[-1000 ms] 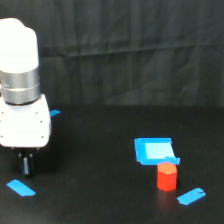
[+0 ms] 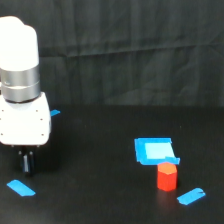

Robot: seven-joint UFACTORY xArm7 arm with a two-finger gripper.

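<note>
My gripper [image 2: 27, 160] hangs low at the left edge of the camera view, below the white arm, its dark fingertips near the table; whether it is open or shut is unclear. A red block [image 2: 167, 176] stands on the right part of the black table, just in front of a blue-bordered square [image 2: 144, 151] with a pale middle.
Strips of blue tape [image 2: 21, 188] lie at the front left, at the right [image 2: 191, 196] and behind the arm. The middle of the black table is clear, with a dark curtain behind.
</note>
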